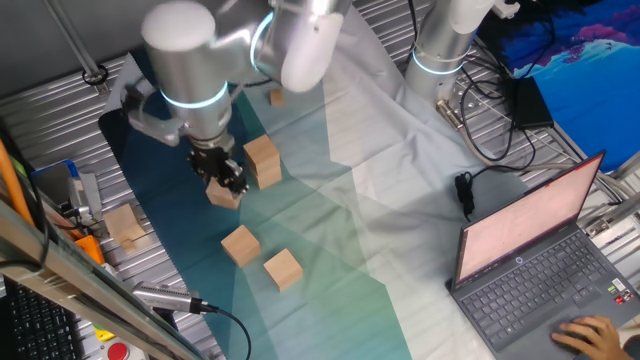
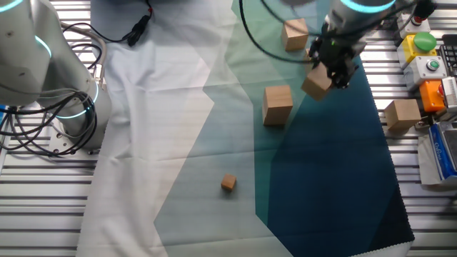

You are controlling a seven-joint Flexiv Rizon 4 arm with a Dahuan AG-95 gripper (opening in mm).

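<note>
A wooden block (image 1: pixel 222 195) hangs at the fingertips of my gripper (image 1: pixel 219 178), which looks shut on it, near the left side of the cloth. In the second exterior view this block (image 2: pixel 316 82) is tilted beneath the dark gripper (image 2: pixel 333 63). A taller wooden block or stack (image 1: pixel 262 161) stands right beside it, apart from the gripper. Two more cubes, one nearer (image 1: pixel 240 246) and one to its right (image 1: pixel 283 269), rest on the cloth. A small cube (image 2: pixel 228 182) lies alone. The fingers partly hide the held block's upper part.
Off the cloth, another wooden block (image 2: pixel 402 116) sits on the slatted metal table beside button boxes (image 2: pixel 421 53). A laptop (image 1: pixel 530 260) with a hand on it occupies the right. My arm's base (image 1: pixel 440 55) stands at the back. The cloth's middle is clear.
</note>
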